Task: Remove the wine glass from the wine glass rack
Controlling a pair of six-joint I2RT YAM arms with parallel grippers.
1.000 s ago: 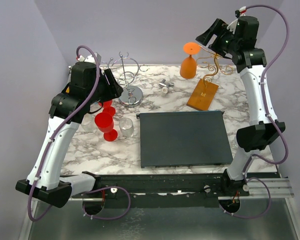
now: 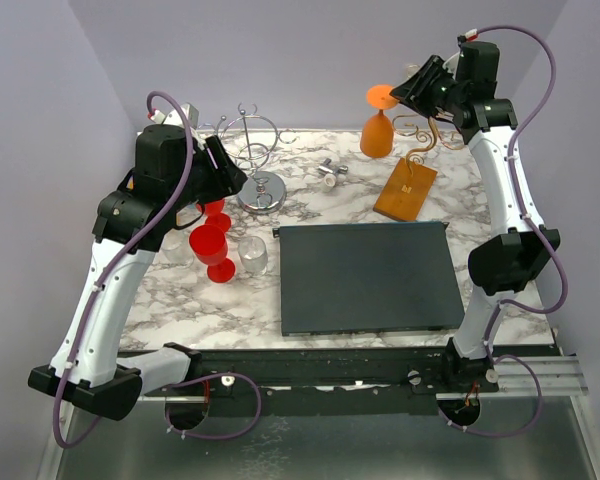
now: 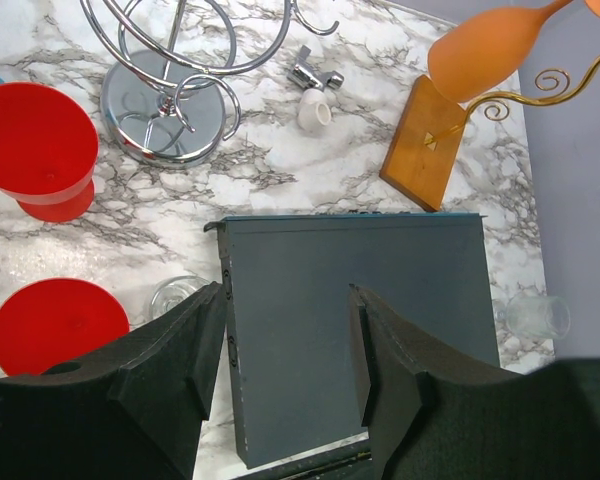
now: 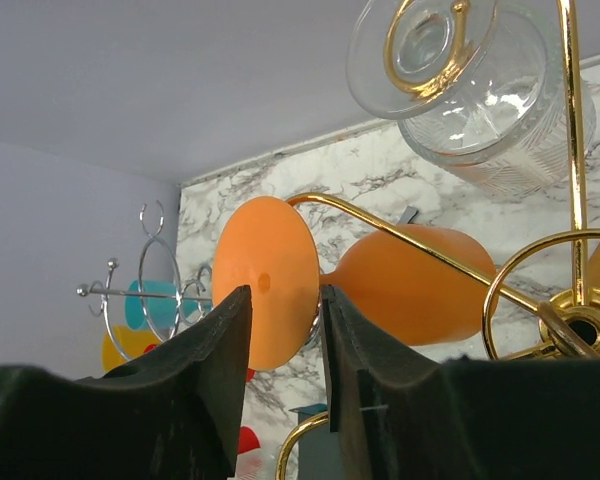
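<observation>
An orange wine glass (image 2: 377,136) hangs upside down on a gold rack (image 2: 421,155) with a wooden base (image 2: 407,190). Its round foot (image 4: 266,268) faces the right wrist camera. My right gripper (image 2: 396,97) is at the foot's right side, its fingers part open. In the right wrist view, the fingertips overlap the foot, and whether they touch it cannot be told. A clear glass (image 4: 490,110) also hangs on this rack. My left gripper is part open above the left half of the table, with nothing between its fingers.
A silver rack (image 2: 262,192) stands at the back left. Red goblets (image 2: 209,243) and a clear glass (image 2: 253,254) stand near the left arm. A dark grey box (image 2: 368,277) fills the front middle. A small metal fitting (image 2: 330,172) lies between the racks.
My right gripper has shifted left toward the glass's foot, and its fingers have come closer together. The left arm and the orange glass look about the same.
</observation>
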